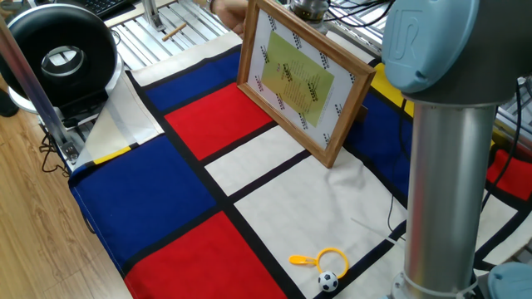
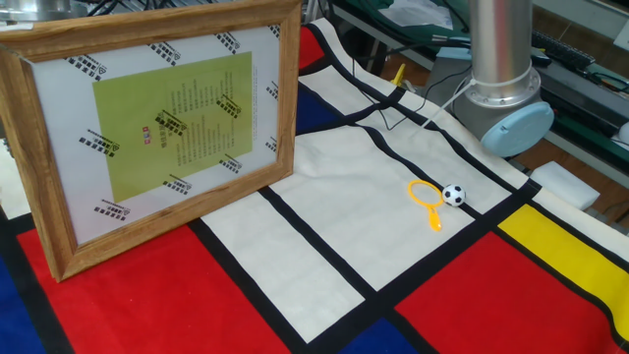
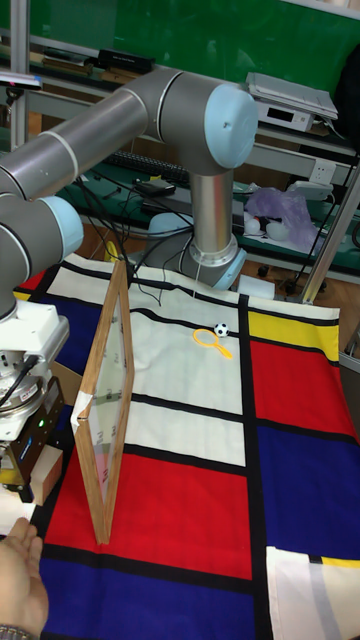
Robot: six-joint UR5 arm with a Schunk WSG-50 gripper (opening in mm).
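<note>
A wooden picture frame (image 1: pixel 306 79) with a yellow-green sheet behind its front stands upright on the patterned cloth; its front fills the left of exterior view 2 (image 2: pixel 177 123). Edge-on in exterior view 3, the frame (image 3: pixel 103 411) has my gripper (image 3: pixel 26 453) behind it at the left, low over the table. Only the gripper's dark body shows clearly; I cannot make out its fingers or whether they touch anything. A small tan block-like piece (image 3: pixel 45 474) shows between the gripper and the frame. A yellow ring with a handle (image 2: pixel 436 218) lies beside a small soccer ball (image 2: pixel 454 195).
A person's hand (image 3: pixel 19 571) is close to my gripper. Cables (image 3: pixel 133 229) run near my arm's base (image 3: pixel 213 256). Open cloth (image 1: pixel 150 191) spreads in front of the frame. A round black object (image 1: pixel 58 62) stands beyond the cloth's left edge.
</note>
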